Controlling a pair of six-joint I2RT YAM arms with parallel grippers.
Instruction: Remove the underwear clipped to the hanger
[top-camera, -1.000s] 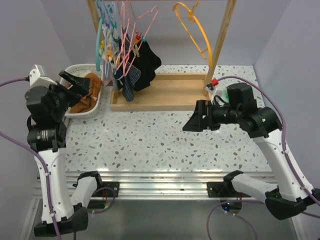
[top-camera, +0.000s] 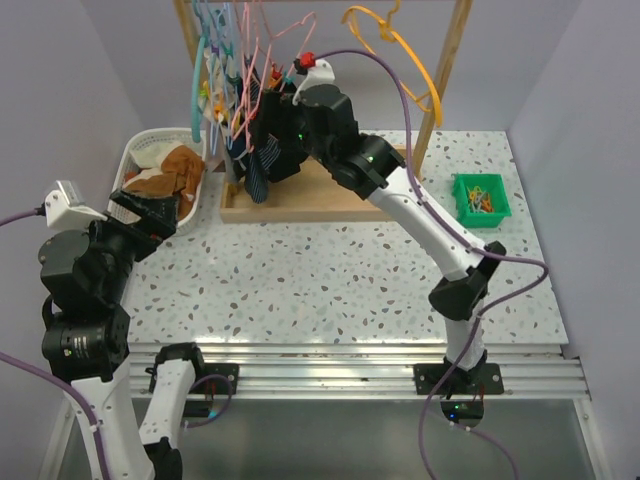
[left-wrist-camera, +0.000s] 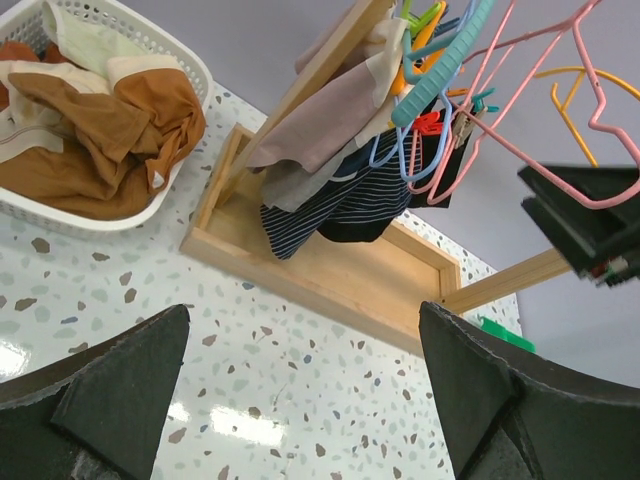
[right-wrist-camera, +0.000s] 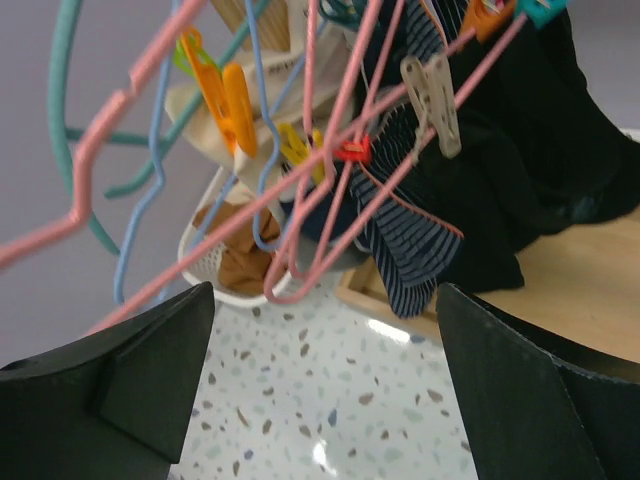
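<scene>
Dark underwear (right-wrist-camera: 560, 150) and a striped navy piece (right-wrist-camera: 410, 240) hang by clips from a pink hanger (right-wrist-camera: 210, 245), above the wooden base. A beige clothespin (right-wrist-camera: 432, 105), a teal one (right-wrist-camera: 541, 10) and an orange one (right-wrist-camera: 488, 17) are on that hanger in the right wrist view. My right gripper stands open close to the pink hanger, nothing between its fingers; from above, its arm covers part of the dark cloth. Over by the basket at left, my left gripper (top-camera: 145, 220) is open and empty.
A white basket (top-camera: 150, 135) with brown and cream cloth stands at left. The wooden rack base (top-camera: 340, 195) lies behind, and a green bin (top-camera: 462, 200) of clips is at right. An orange hanger (top-camera: 410, 55) hangs empty. The speckled table (top-camera: 290, 290) is clear in front.
My right arm has swung left and backward from the right of the table to the hanging clothes. The left arm has shifted slightly left and toward the front.
</scene>
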